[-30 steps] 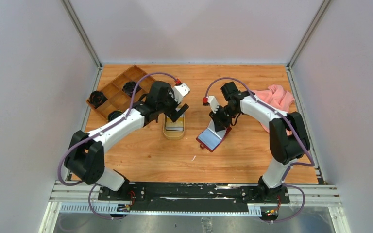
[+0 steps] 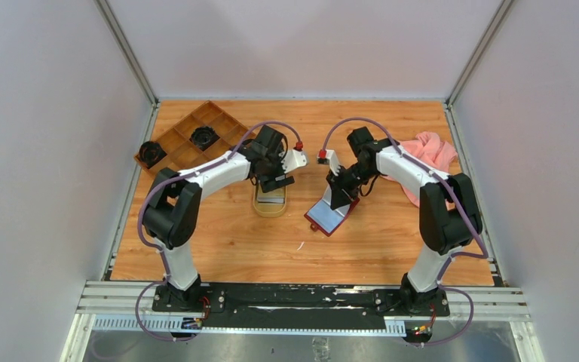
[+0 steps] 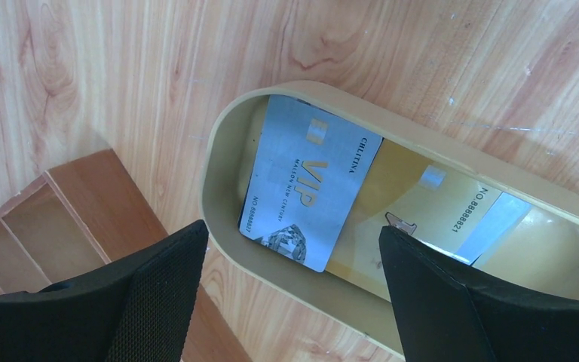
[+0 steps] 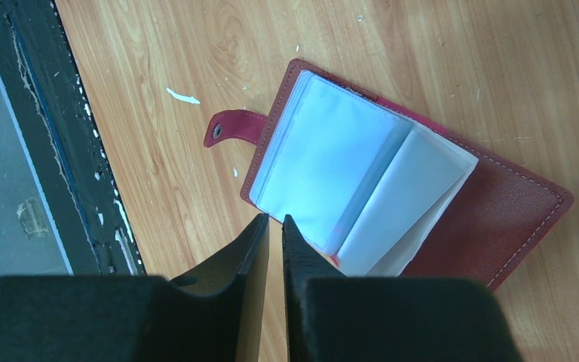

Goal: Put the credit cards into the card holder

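Observation:
A beige oval tray [image 2: 270, 211] holds the cards; the left wrist view shows a silver VIP card [image 3: 305, 177] at one end and a gold card [image 3: 441, 207] beside it, over a pale blue one. My left gripper hovers over this tray, its fingers well apart with nothing between them. On the table lies the dark red card holder [image 4: 524, 204], spread open, its clear sleeves [image 4: 328, 154] facing up and one sleeve leaf partly raised. Close to the holder's lower edge, my right gripper has a narrow gap between its tips and nothing in it.
At the back left stands a wooden compartment tray [image 2: 173, 143] with black round items in it. A pink cloth [image 2: 428, 149] lies at the right edge. The front middle of the table is bare apart from a small white mark.
My left arm has swung right and its gripper now covers more of the beige tray. The right gripper has shifted only slightly; tray and holder stay in place.

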